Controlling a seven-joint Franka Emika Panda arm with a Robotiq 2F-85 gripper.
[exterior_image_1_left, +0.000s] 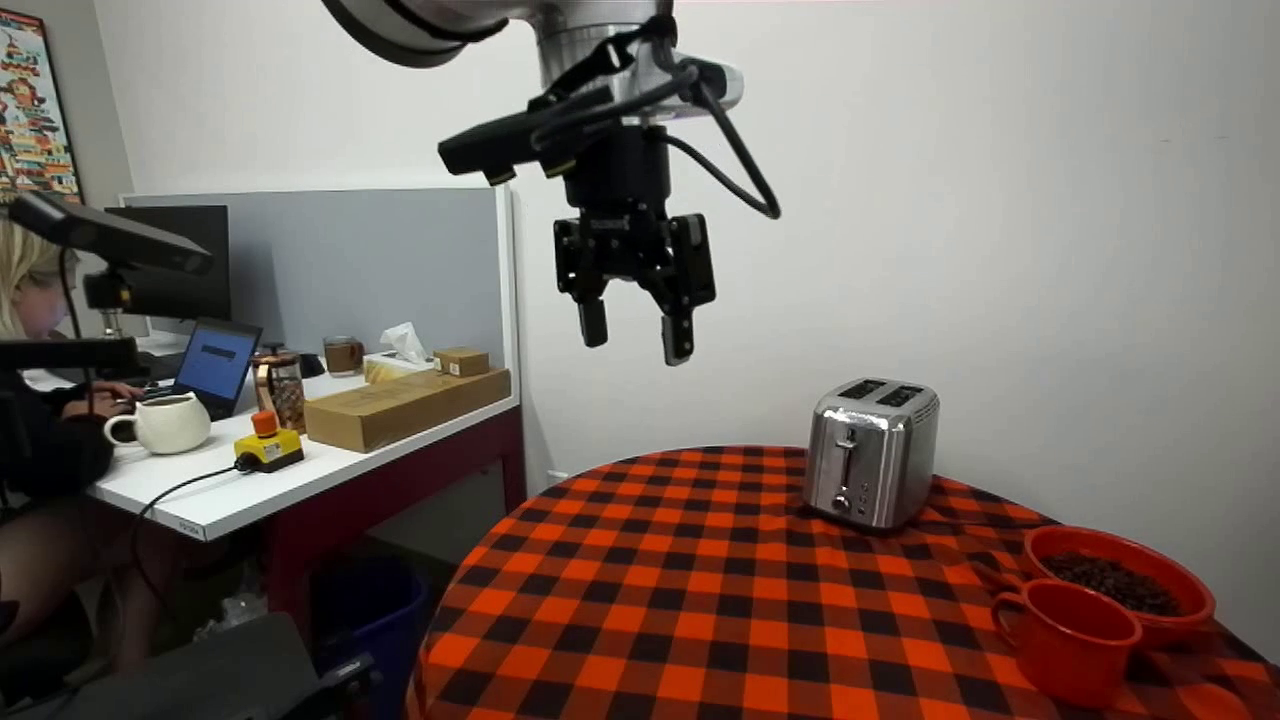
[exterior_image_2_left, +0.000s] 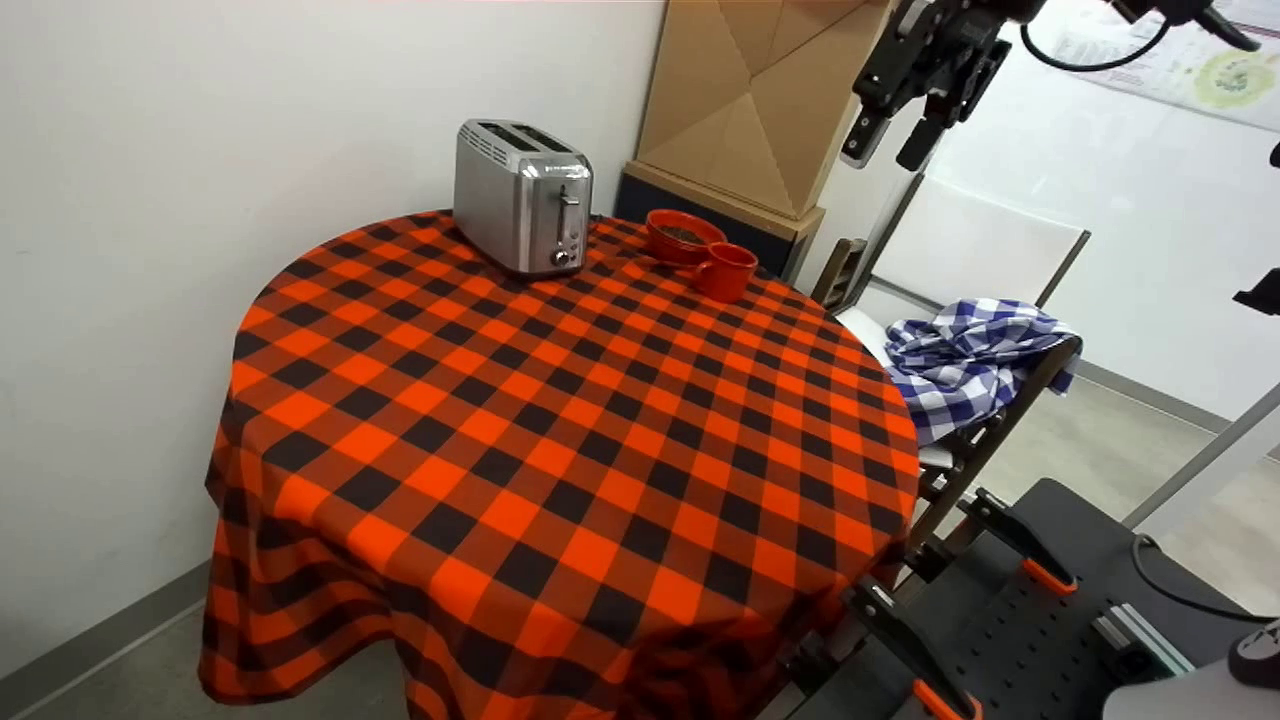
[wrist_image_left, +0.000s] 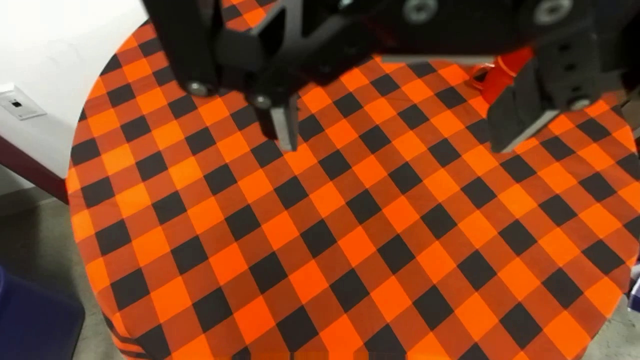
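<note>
My gripper hangs open high above the table, nothing between its fingers. In the second exterior view the gripper shows at the upper right, well clear of the cloth. A silver two-slot toaster stands upright near the wall. To its right sits a red mug, and behind that a red bowl holding dark beans or pellets. From the wrist, the fingertips are wide apart over bare cloth, and part of the red mug peeks out behind the gripper. The toaster is hidden there.
A red and black checked cloth covers the round table, whose middle and front are clear. Blank wall borders the back. A chair with a blue checked cloth and a tall cardboard box stand beyond the table's edge.
</note>
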